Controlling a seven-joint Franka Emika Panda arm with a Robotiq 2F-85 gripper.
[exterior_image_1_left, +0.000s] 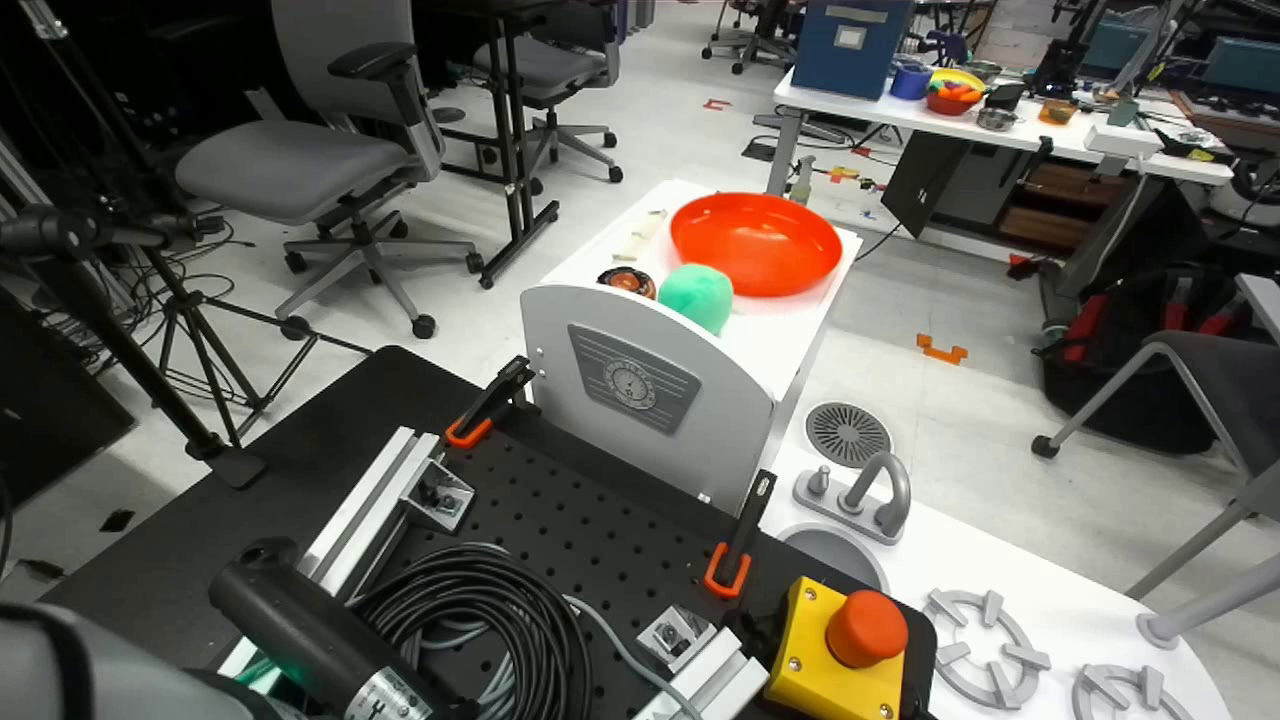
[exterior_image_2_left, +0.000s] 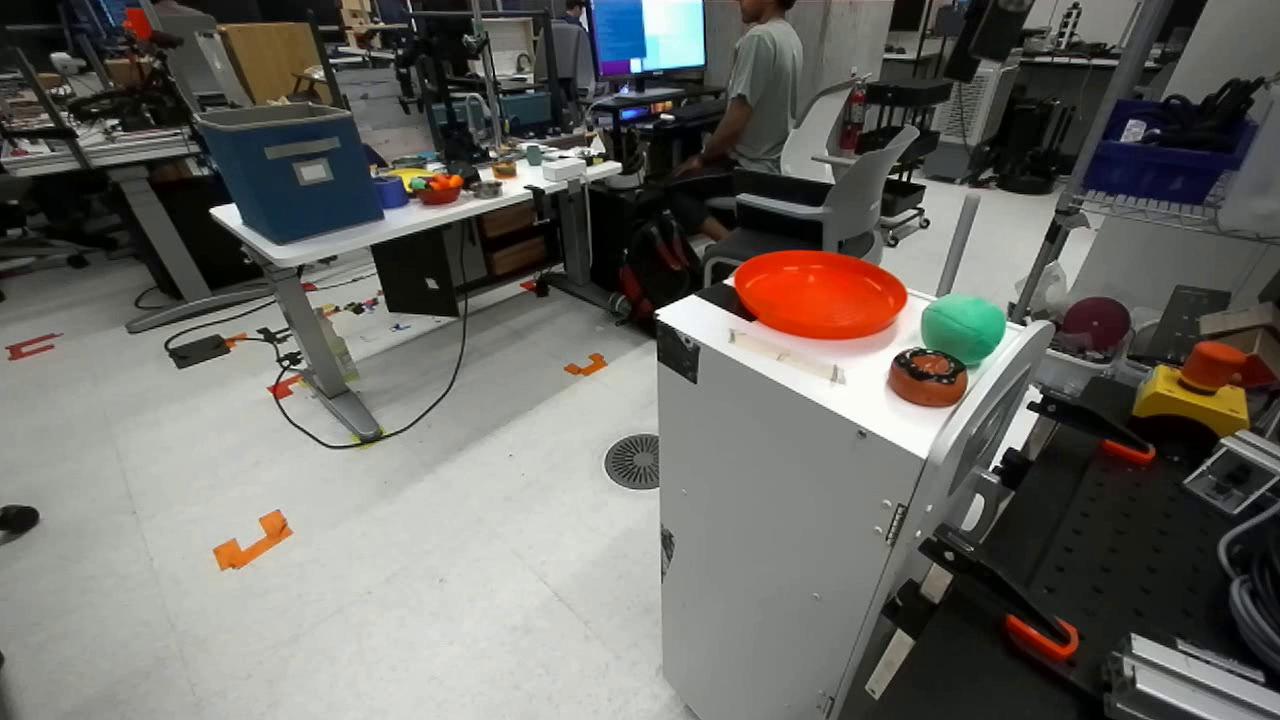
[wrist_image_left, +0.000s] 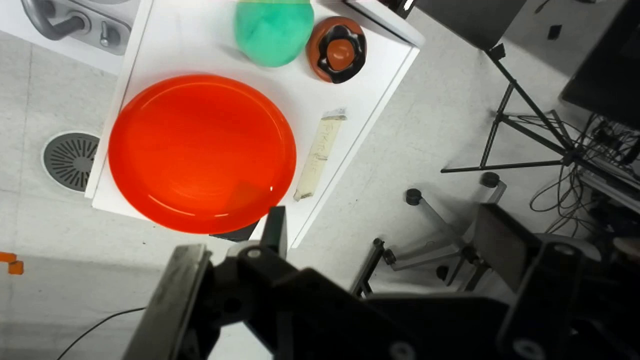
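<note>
A large orange-red plate (wrist_image_left: 201, 150) rests on a white cabinet top, clear in all three views. Close to the cabinet's backboard lies a round green plush (wrist_image_left: 273, 33), cut off by the upper edge of the wrist view. Touching or nearly touching it is a brown doughnut-like toy with black icing (wrist_image_left: 336, 51). My gripper shows at the bottom of the wrist view, its two fingers spread apart with nothing between them. The plate's near rim appears just beyond the fingertips; the height between them is hard to judge. Only the second exterior view shows part of the gripper, at its upper edge, right of centre.
Along the cabinet top's edge runs a strip of written-on tape (wrist_image_left: 321, 156). The grey backboard (exterior_image_1_left: 648, 384) rises behind the plush. A faucet (exterior_image_1_left: 882, 486) and an emergency-stop button (exterior_image_1_left: 866, 628) stand nearby. Bare white surface surrounds the toys.
</note>
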